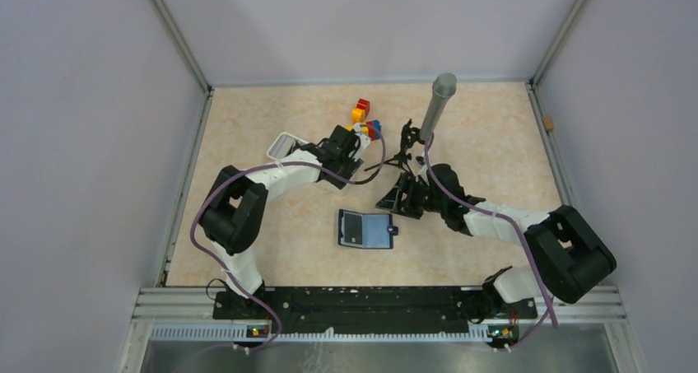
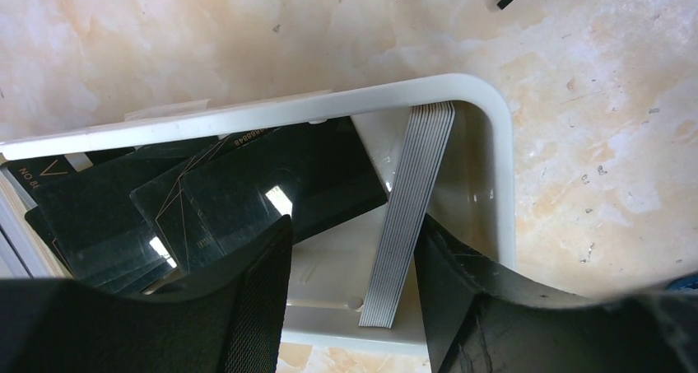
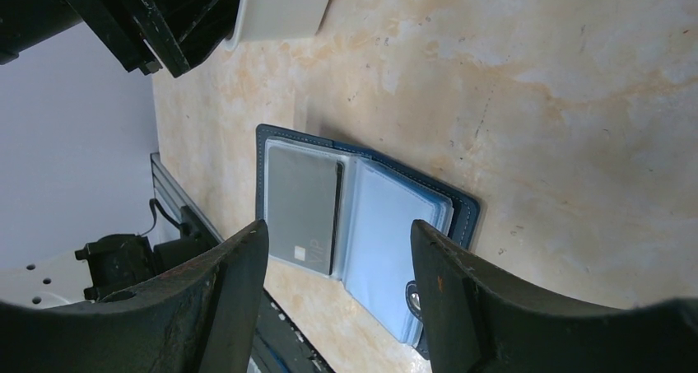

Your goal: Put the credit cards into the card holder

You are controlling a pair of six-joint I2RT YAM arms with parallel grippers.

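In the left wrist view, black cards (image 2: 284, 179) lie overlapping inside a white tray (image 2: 469, 86). A white stack with a finely lined edge (image 2: 409, 212) leans near the tray's right end. My left gripper is parted over the tray. Its right fingertip appears close against the stack, its left fingertip near the black cards; whether either touches cannot be told. The card holder (image 3: 391, 225) lies spread open on the table, with a grey panel on one side and clear blue-white sleeves on the other. My right gripper stands open above it, empty.
Behind the left gripper are several coloured blocks (image 1: 360, 114). A black stand with a grey pole (image 1: 440, 101) rises beside the right gripper. Bare table surrounds the card holder, and the far right (image 1: 502, 134) is clear.
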